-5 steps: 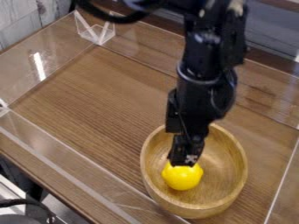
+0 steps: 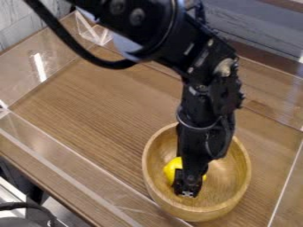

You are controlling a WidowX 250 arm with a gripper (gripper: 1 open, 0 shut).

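My gripper (image 2: 190, 182) points down into a tan bowl (image 2: 231, 199) at the bottom right of the wooden table. Its dark fingertips are over a yellow round object (image 2: 174, 170) in the bowl, partly hiding it. Whether the fingers are closed on the object is unclear from this view.
The table (image 2: 83, 115) is bare to the left and behind the bowl. Its edges run along the left and the top right. A dark cable or part lies at the bottom left, outside the table.
My gripper has come down into the bowl onto the yellow object, which now shows less behind the fingers.
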